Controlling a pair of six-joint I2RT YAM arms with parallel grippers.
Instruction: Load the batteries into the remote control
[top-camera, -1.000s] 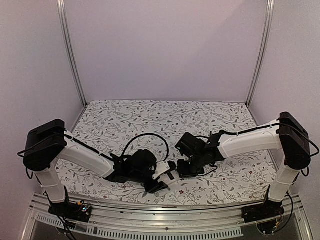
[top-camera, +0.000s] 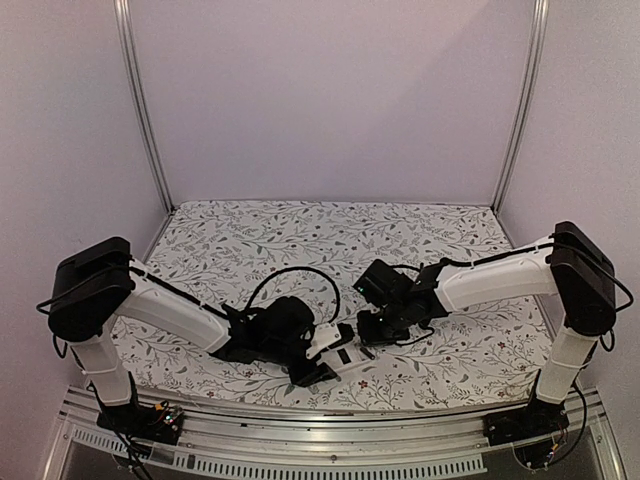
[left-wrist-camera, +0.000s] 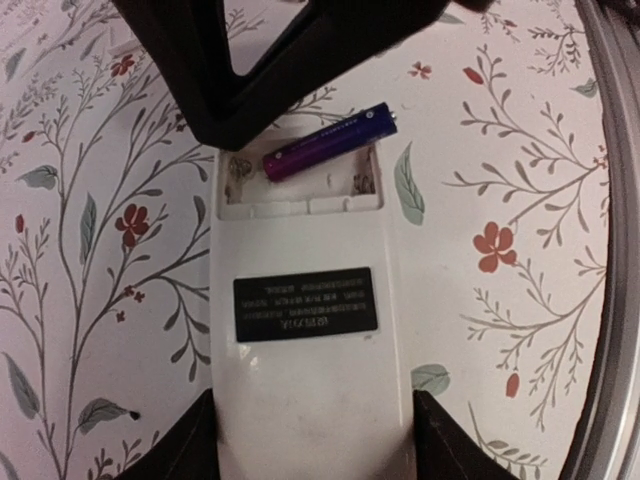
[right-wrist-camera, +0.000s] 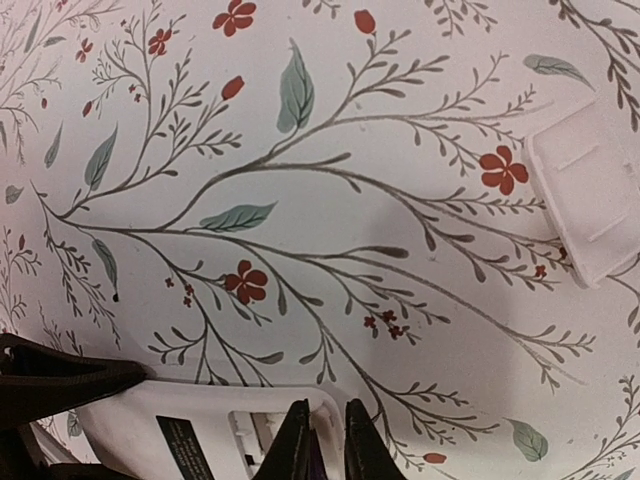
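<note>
Held by its lower end, the white remote control (left-wrist-camera: 305, 240) lies back side up, with my left gripper shut on it. At its far end the battery compartment (left-wrist-camera: 240, 210) is uncovered. A purple-blue battery (left-wrist-camera: 320, 145) lies askew there, one end inside the compartment and the other sticking out over the far right corner. My right gripper is over that end of the remote, its fingertips parted. In the left wrist view its dark fingers (left-wrist-camera: 215, 110) hover beside the battery and appear clear of it.
A white cover (right-wrist-camera: 590, 190) lies on the flowered tabletop (right-wrist-camera: 400, 150), apart from the remote. Between them the cloth is clear. The metal rail (top-camera: 330, 425) runs along the near edge.
The right gripper has drawn back a little from the remote, uncovering its compartment end and the dark battery in the top view. The left arm has hardly moved.
</note>
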